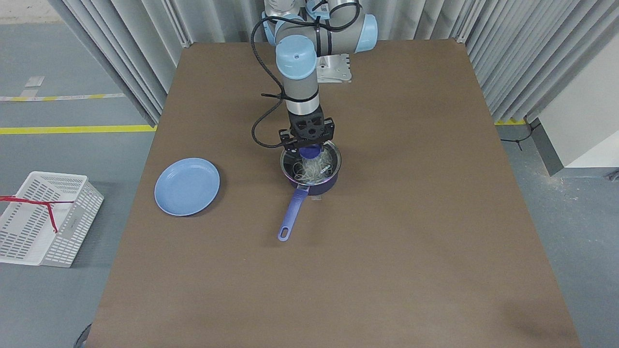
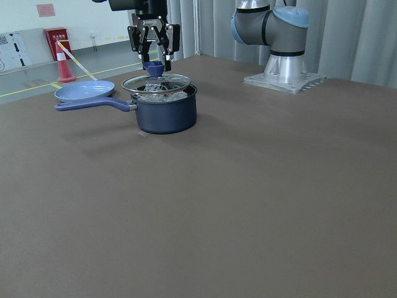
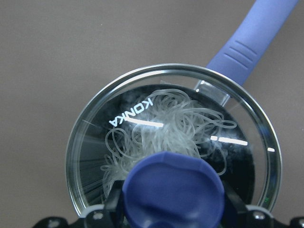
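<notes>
A blue saucepan [image 2: 165,117] with a long handle [image 1: 293,214] stands on the brown table, holding pale translucent noodle-like strands [image 3: 166,128]. Its glass lid [image 3: 109,102] sits over the pot's opening, looking slightly raised in the left view. My gripper [image 2: 155,62] is directly above, its fingers at either side of the blue lid knob [image 3: 173,190]; whether they are closed on it is hard to tell.
A blue plate [image 1: 186,186] lies left of the pot. The robot base [image 2: 285,74] is at the back. The rest of the table [image 1: 441,243] is clear. A white crate [image 1: 75,232] stands on the floor at left.
</notes>
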